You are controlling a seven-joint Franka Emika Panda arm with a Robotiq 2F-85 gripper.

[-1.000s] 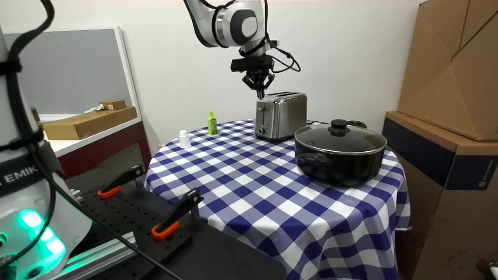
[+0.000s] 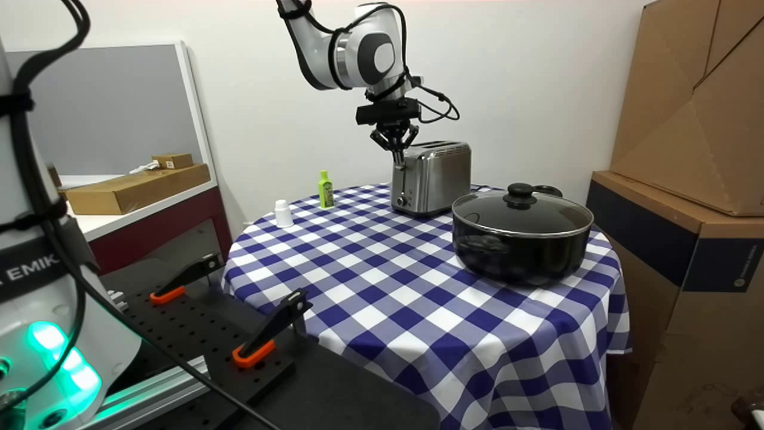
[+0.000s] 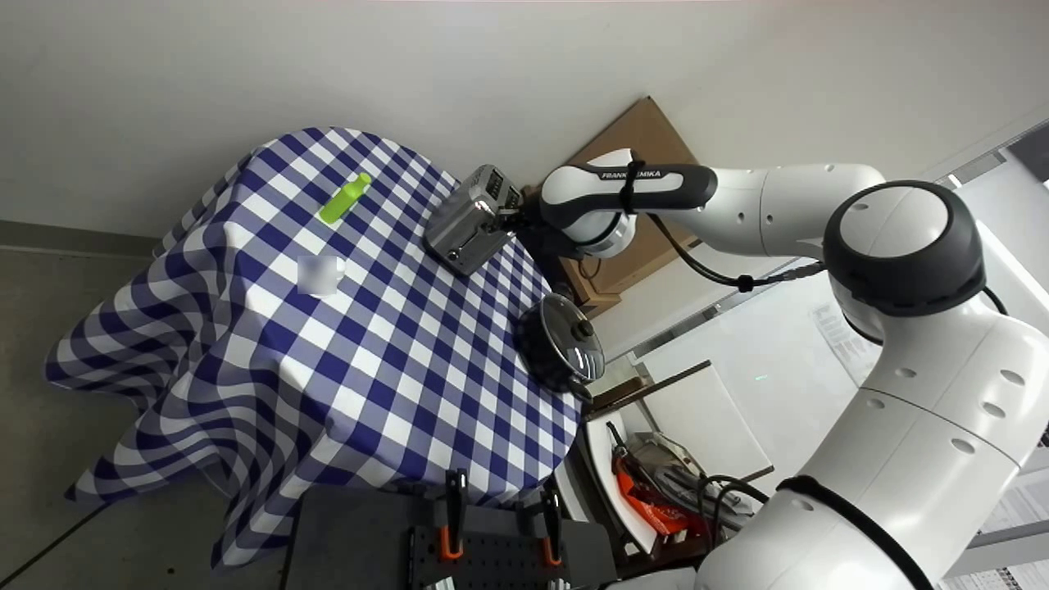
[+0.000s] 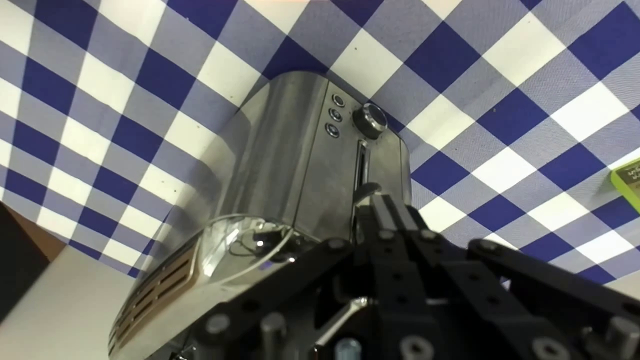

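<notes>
A silver toaster (image 2: 444, 179) stands upright near the back of the checked table. My gripper (image 2: 398, 160) is shut, fingers downward, at the upper part of the toaster's control face. In the wrist view the fingertips (image 4: 387, 210) lie over the dark lever (image 4: 366, 191) at the slot's upper end, and nothing shows between them. Whether they touch the lever, I cannot tell. The round knob (image 4: 370, 120) and several small buttons (image 4: 334, 114) are in plain sight beyond. Seen in exterior view 2, the gripper (image 3: 503, 221) partly covers the toaster (image 3: 470, 221).
A black lidded pot (image 2: 521, 236) stands to the toaster's right in exterior view 1. On the left are a green bottle (image 2: 326, 190) and a white bottle (image 2: 283, 214). The middle of the checked tablecloth (image 2: 358, 272) is clear, and a wall rises behind the table.
My gripper has come down from above the toaster's top edge to beside its control face. The toaster, pot and bottles stand where they were.
</notes>
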